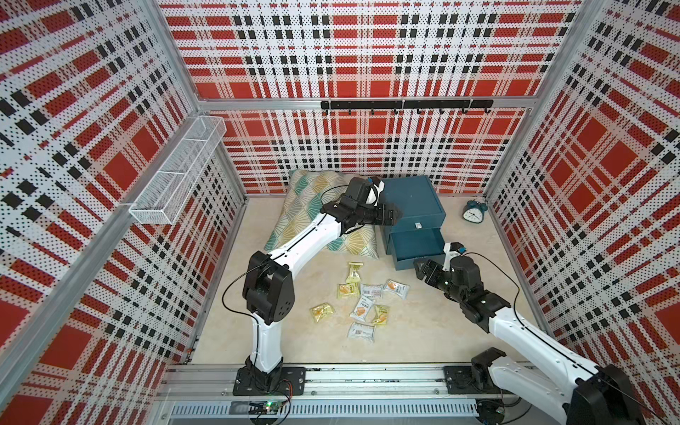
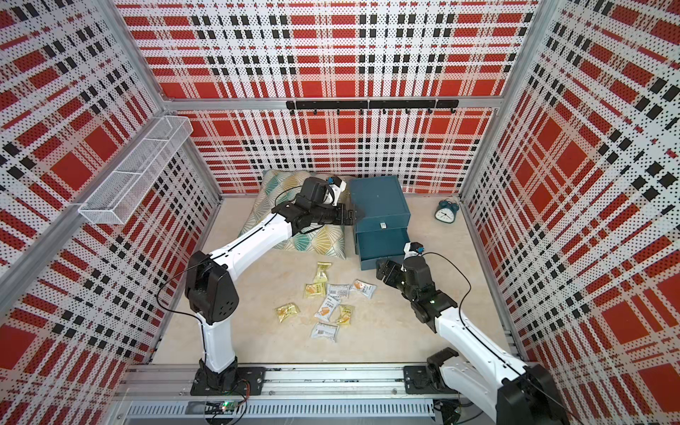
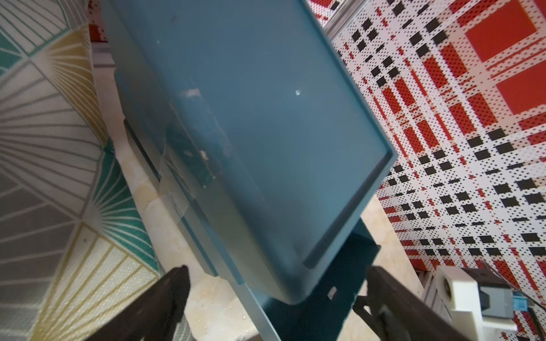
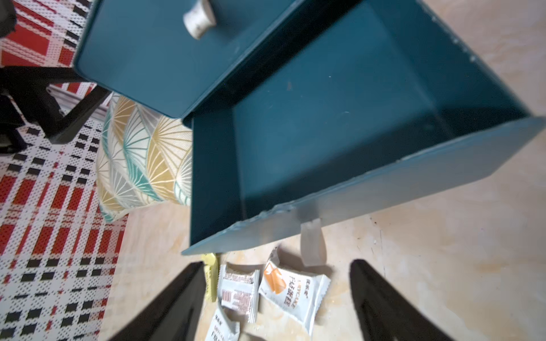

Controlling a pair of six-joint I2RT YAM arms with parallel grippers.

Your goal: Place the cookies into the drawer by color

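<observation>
The blue drawer unit has its lower drawer pulled out and empty, with a tab on its front. My left gripper is open by the unit's upper left side. My right gripper stands just in front of the open drawer, its fingers apart and blurred, with nothing visible held. Several yellow cookie packets and white ones lie loosely on the table in front of and left of the drawer.
A patterned cushion leans left of the unit. A clock stands at the back right. A white wire basket hangs on the left wall. The table is clear at the front right.
</observation>
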